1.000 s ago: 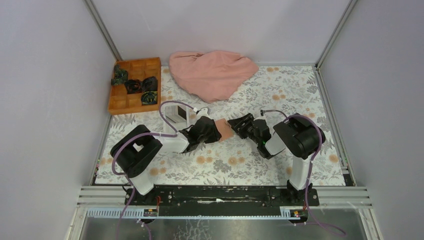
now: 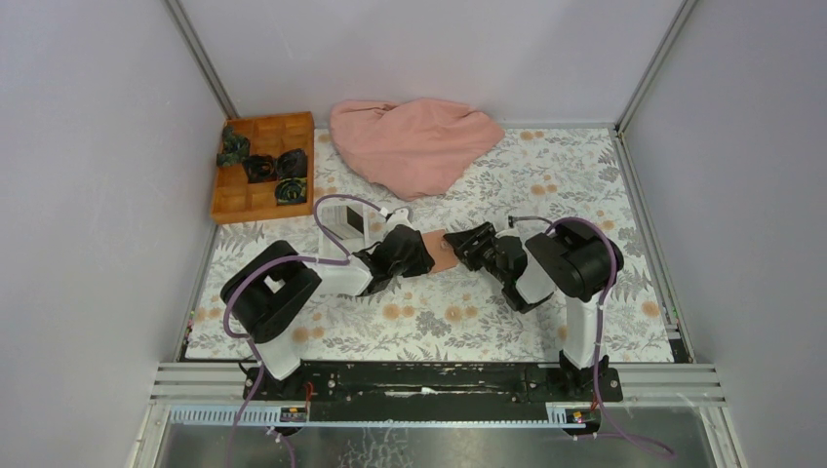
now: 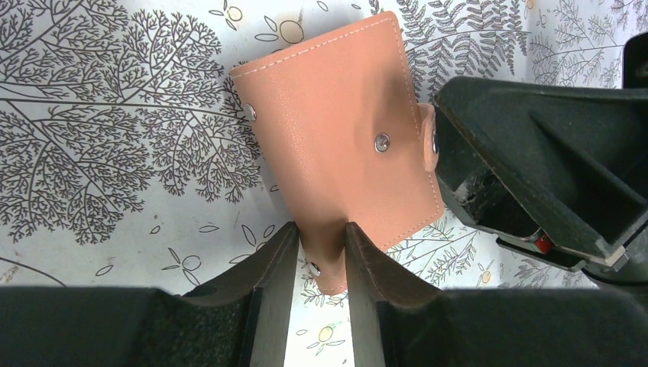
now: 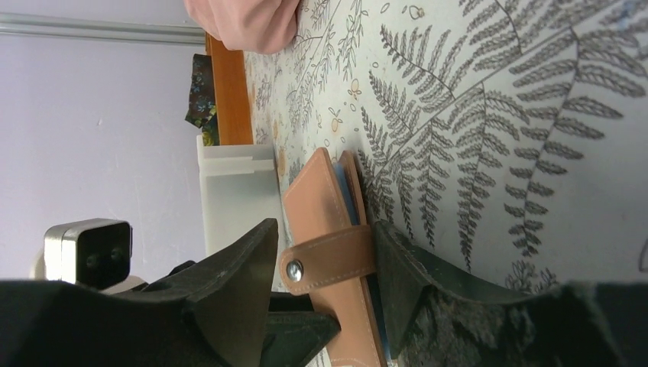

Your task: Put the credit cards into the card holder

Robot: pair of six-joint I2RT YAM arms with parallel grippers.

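Observation:
The salmon leather card holder (image 2: 442, 255) is folded over, between my two grippers above the patterned tabletop. My left gripper is shut on its folded spine end. On the opposite edge, a short strap (image 4: 336, 258) with a metal snap wraps around the holder; a matching snap stud (image 3: 382, 143) shows on the cover. My right gripper stands open, its fingers on either side of the strap, the right fingertip (image 4: 386, 241) close against it. Blue edges (image 4: 345, 187), which look like cards, show between the covers in the right wrist view.
A white box-like holder (image 2: 341, 216) stands behind the left arm. Farther back are an orange compartment tray (image 2: 241, 205) with dark items and a crumpled pink cloth (image 2: 414, 146). The table's right side and front are mostly clear.
My left gripper, still holding the card holder, has edged slightly right.

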